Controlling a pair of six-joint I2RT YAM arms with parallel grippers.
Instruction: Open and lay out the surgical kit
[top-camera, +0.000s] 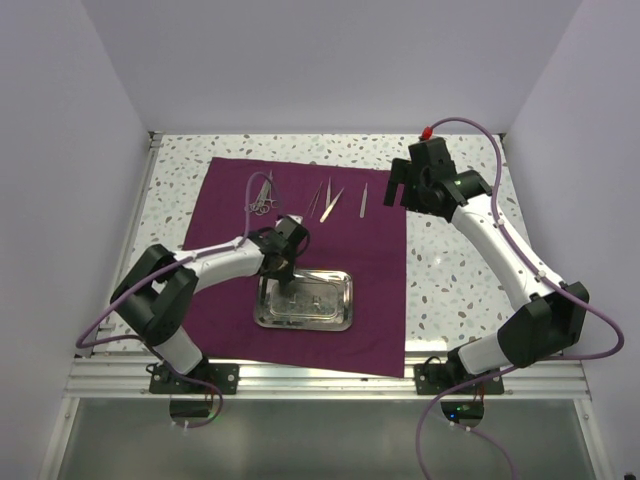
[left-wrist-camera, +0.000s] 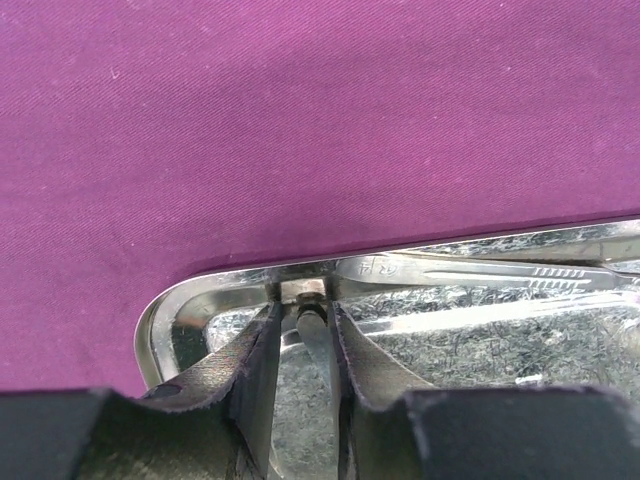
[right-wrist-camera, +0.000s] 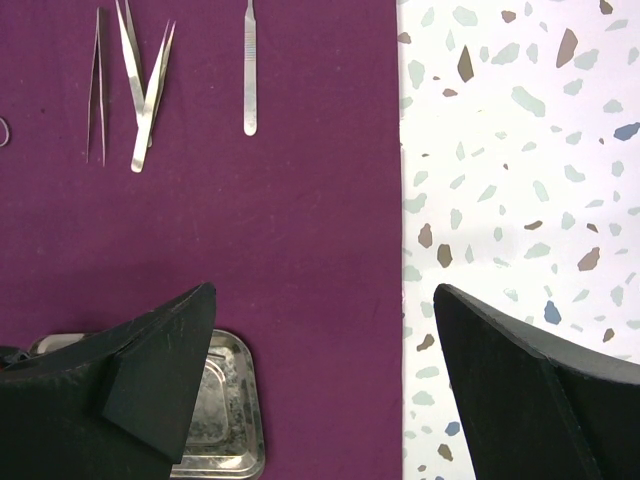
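The steel tray (top-camera: 330, 320) lies on the purple cloth (top-camera: 360, 280). In it, in the left wrist view, lie a scalpel handle (left-wrist-camera: 450, 272) along the far rim and a slimmer instrument (left-wrist-camera: 480, 316). My left gripper is down in the tray's far-left corner, fingers narrowly apart around a metal end; whether it grips it cannot be told. Along the back of the cloth lie scissor-like instruments (top-camera: 262, 200), tweezers (right-wrist-camera: 145, 135) and another scalpel handle (right-wrist-camera: 250, 90). My right gripper (top-camera: 397, 183) hangs open and empty over the cloth's back right edge.
The speckled tabletop (right-wrist-camera: 520, 190) is bare right of the cloth. The cloth between the laid-out instruments and the tray, and right of the tray, is clear.
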